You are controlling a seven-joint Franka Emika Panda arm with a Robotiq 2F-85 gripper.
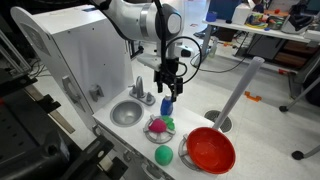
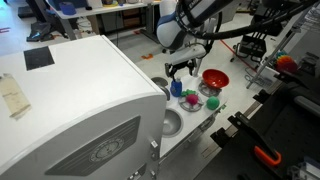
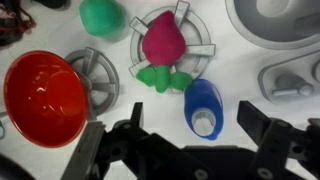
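My gripper (image 1: 166, 91) points down over the small toy kitchen, its fingers wide apart and empty. Below it stands a blue bottle (image 1: 167, 105) with a pale top. In the wrist view, the blue bottle (image 3: 203, 108) shows in the gap between the two fingers, below their tips. A toy with a dark pink body (image 3: 163, 42) and green top (image 3: 165, 78) lies on a grey burner (image 3: 196, 50) beside the bottle. The red bowl (image 1: 210, 150) sits on the right side, partly over another burner (image 1: 184, 150).
A green round object (image 1: 164, 155) lies near the front edge. Left of the bottle are a grey sink (image 1: 127, 112) and a faucet (image 1: 140, 90). A tall white box (image 1: 85, 60) stands at left, and a grey post (image 1: 233, 92) at right.
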